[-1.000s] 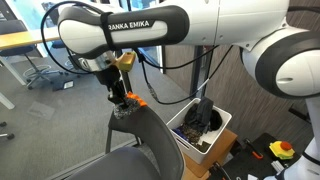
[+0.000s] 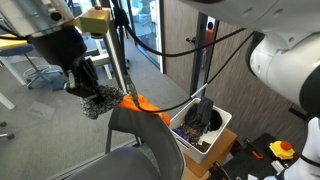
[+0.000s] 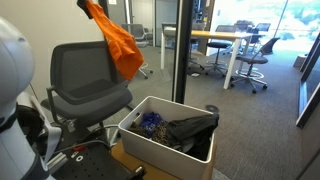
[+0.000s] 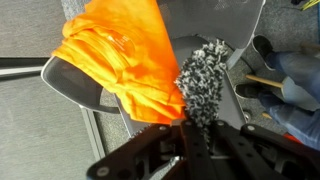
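My gripper (image 2: pixel 92 88) is shut on cloth above the grey chair (image 2: pixel 130 160). A black-and-white speckled cloth (image 2: pixel 100 102) bunches at its fingertips, and this speckled cloth (image 4: pixel 203 80) also sticks out ahead of the gripper in the wrist view. Bright orange cloth (image 3: pixel 115 42) hangs beside it in the air, as exterior view 2 shows. Close to the fingers, the orange cloth (image 4: pixel 125 55) meets the speckled one; I cannot tell whether they are one piece.
A white box (image 3: pixel 165 153) with dark cloth (image 3: pixel 190 128) and loose small items stands on a wooden surface beside the chair. Near the robot base lies a red and yellow object (image 2: pixel 281 150). A person's legs (image 4: pixel 262 90) show at the right of the wrist view.
My gripper has moved left and nearer the camera in exterior view 1, carrying the speckled cloth. Much more of the orange cloth shows now. The box and chair stay put.
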